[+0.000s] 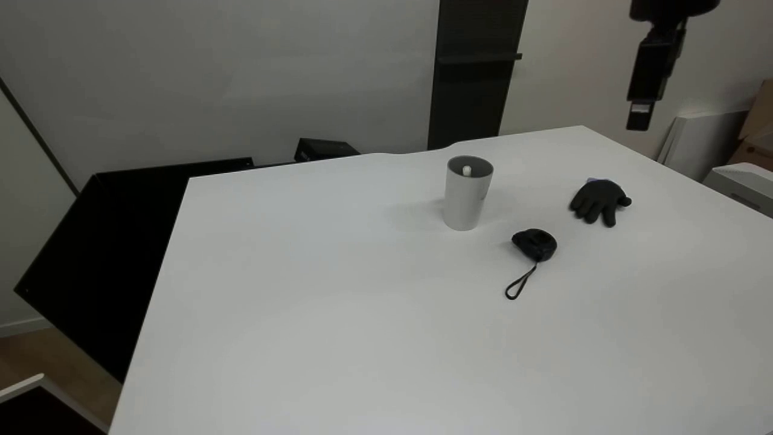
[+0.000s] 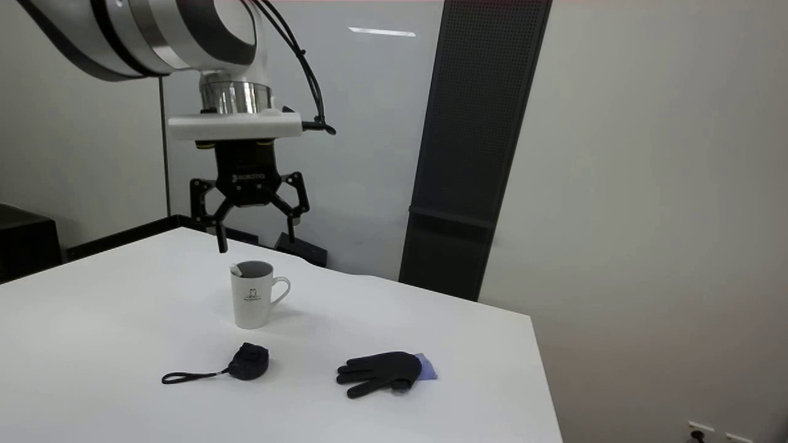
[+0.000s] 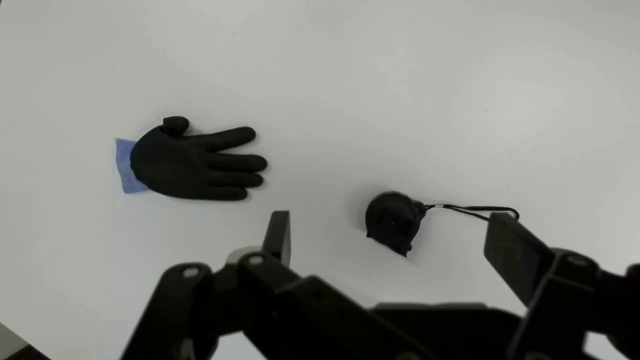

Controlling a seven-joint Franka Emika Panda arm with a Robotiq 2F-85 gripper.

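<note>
My gripper [image 2: 257,247] hangs high over the white table, open, its two fingers wide apart with nothing held. In the wrist view a black tape measure [image 3: 393,222] with a looped wrist cord lies on the table, seen between and beyond the fingers. A black glove [image 3: 186,165] lies flat with its fingers spread, and a blue-violet piece [image 3: 126,168] sticks out at its cuff end. Upright on the table stands a white mug [image 2: 252,301] with a handle and a small print; something white and thin [image 1: 467,171] shows inside it.
The white table [image 1: 304,290] is bare across its left and front in exterior view 1. Its right edge lies beyond the glove. A dark panel [image 1: 474,80] and a small black box [image 1: 323,149] stand behind the table.
</note>
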